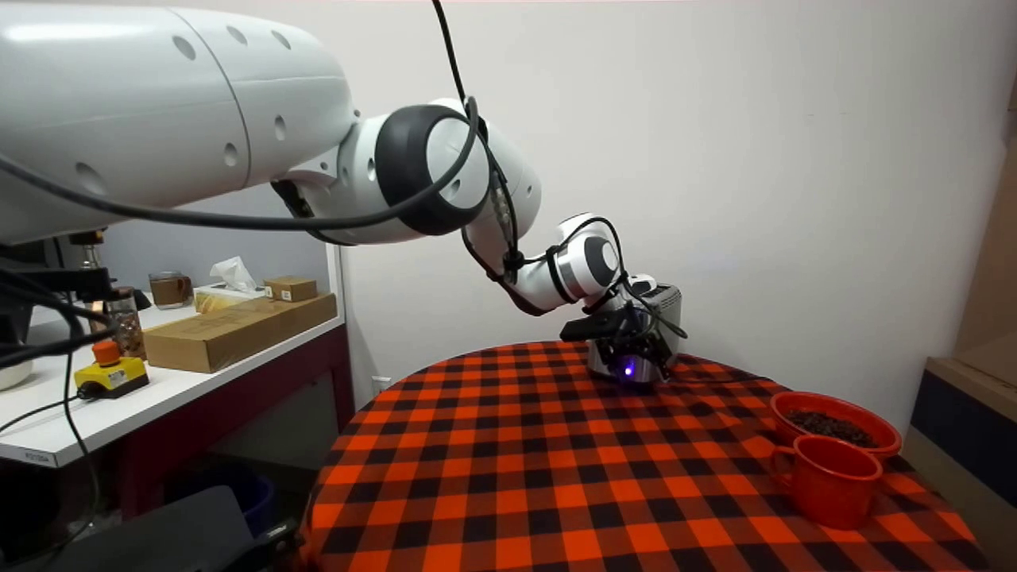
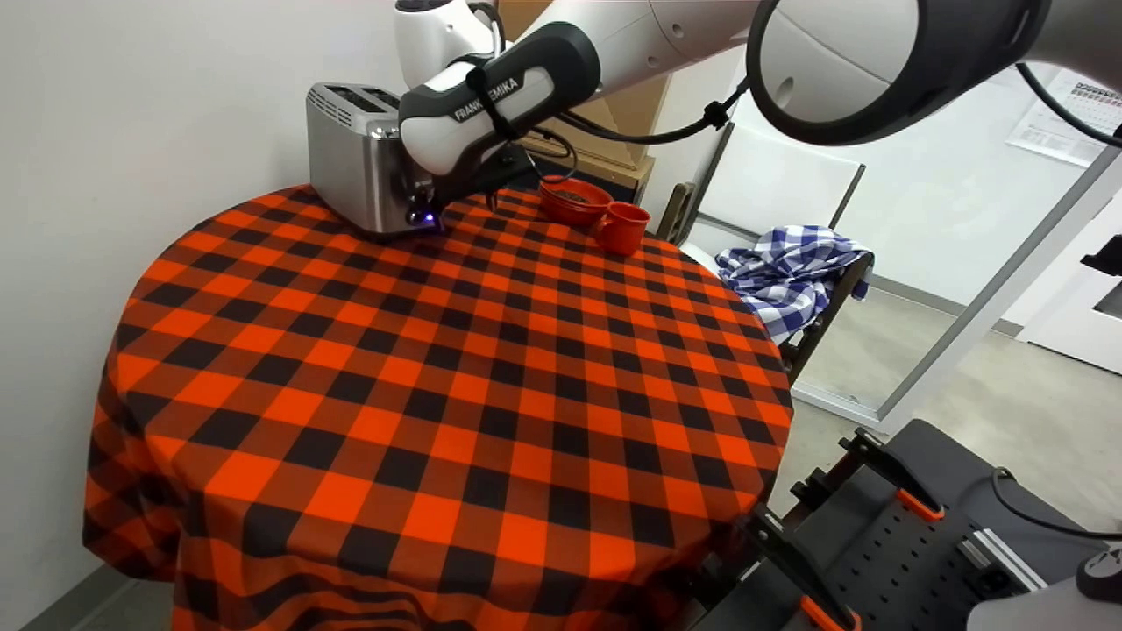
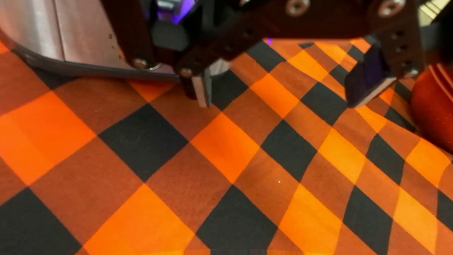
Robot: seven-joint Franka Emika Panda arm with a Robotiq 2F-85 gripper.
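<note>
A silver toaster (image 2: 352, 173) stands upright at the back of the table by the wall. In the wrist view its lower side (image 3: 85, 38) fills the top left. My gripper is open, its two fingers wide apart with only tablecloth visible between and below them. One finger (image 3: 204, 90) is close beside the toaster's base; whether it touches cannot be told. The other finger (image 3: 368, 80) points toward the red mug side. In exterior view 1 the gripper (image 1: 640, 367) is in front of the toaster, partly covering it.
A red mug (image 1: 835, 486) and a red bowl (image 1: 820, 405) of small dark pieces sit at the table's right side. The checked tablecloth (image 2: 421, 421) is clear across the middle and front. A wall (image 1: 763, 191) rises behind the toaster.
</note>
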